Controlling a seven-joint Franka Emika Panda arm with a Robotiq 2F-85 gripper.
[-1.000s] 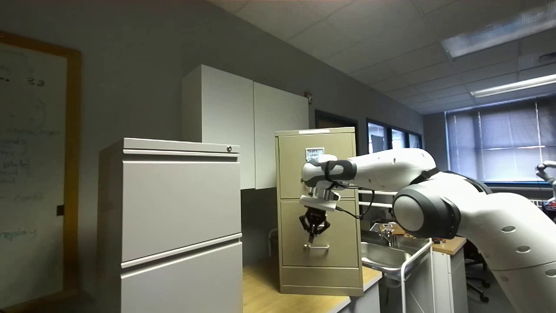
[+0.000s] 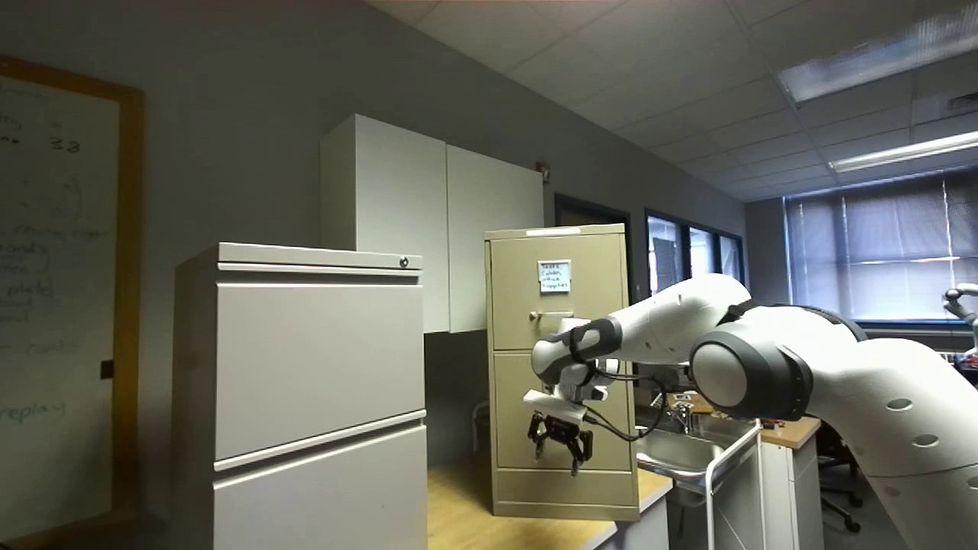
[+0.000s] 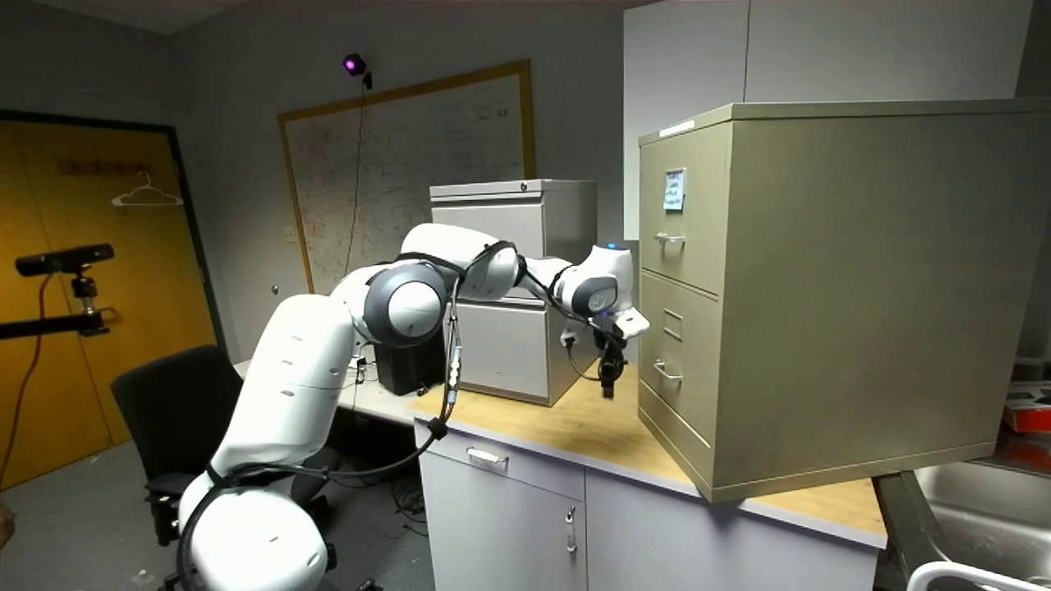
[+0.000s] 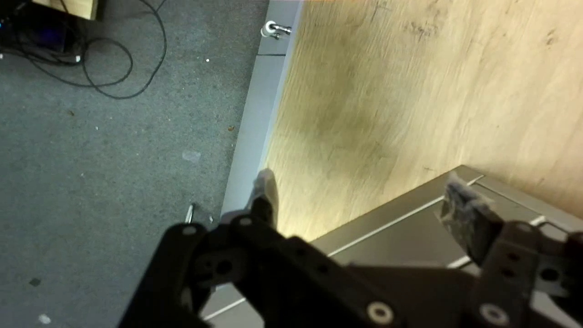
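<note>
A beige two-drawer filing cabinet (image 2: 516,403) stands on the wooden counter (image 3: 611,433), both drawers shut. Its lower drawer handle (image 3: 667,371) shows in exterior view 2 but is hidden behind my gripper in exterior view 1. The upper handle (image 2: 550,315) carries a paper label above it. My gripper (image 2: 557,451) hangs in front of the lower drawer, pointing down, with its fingers spread. In the wrist view, the open gripper has nothing between its fingers; the cabinet's front (image 4: 404,235) lies below and to the right.
A grey filing cabinet (image 3: 502,350) stands farther along the counter. White cupboards (image 2: 403,220) hang on the wall, and a sink (image 2: 683,454) lies beyond the beige cabinet. Between the two cabinets the counter is bare. Its front edge (image 4: 276,109) drops to the carpeted floor.
My gripper has come down along the cabinet front to the lower handle's height, covering it in exterior view 1. Its fingers, closed together before, are now spread, and the wrist is tilted differently.
</note>
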